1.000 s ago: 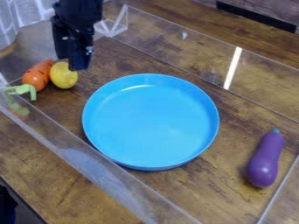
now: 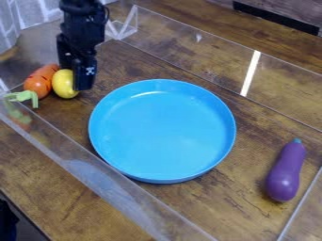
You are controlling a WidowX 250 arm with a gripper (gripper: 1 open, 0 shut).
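Observation:
My black gripper [image 2: 78, 72] is at the upper left, open, its fingers lowered around or just above a yellow lemon-like object [image 2: 67, 86]. Whether the fingertips touch it I cannot tell. An orange carrot-like toy [image 2: 40, 82] with pale green leaves [image 2: 22, 97] lies just left of the yellow object. A large blue plate [image 2: 163, 128] fills the middle.
A purple eggplant [image 2: 284, 173] lies at the right. Clear plastic walls edge the wooden surface [image 2: 239, 56] along the lower left and upper right. The back of the surface is mostly clear.
My gripper has moved down and slightly left toward the yellow object. The plate and eggplant have stayed in place.

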